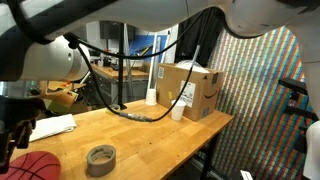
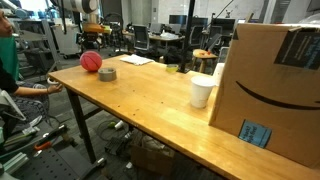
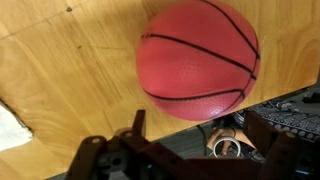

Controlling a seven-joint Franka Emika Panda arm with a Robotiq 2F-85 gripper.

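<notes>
A red ball with black seam lines (image 3: 197,62), like a small basketball, rests on the wooden table close to its edge. Exterior view 2 has the same ball (image 2: 91,62) at the table's far left end. My gripper is open above it, the two dark fingers spread apart near the ball's lower side with nothing held between them. In exterior view 1 the ball (image 1: 32,166) is cut off by the lower left corner, below the gripper. A grey roll of tape (image 1: 101,160) lies on the table beside the ball.
A white cloth (image 1: 52,127) lies behind the ball. Toward the table's other end stand a white cup (image 2: 202,91) and a large cardboard box (image 2: 270,95). Much of the wooden tabletop (image 2: 150,90) between is bare. Past the edge beside the ball are a seated person's hand and patterned trousers.
</notes>
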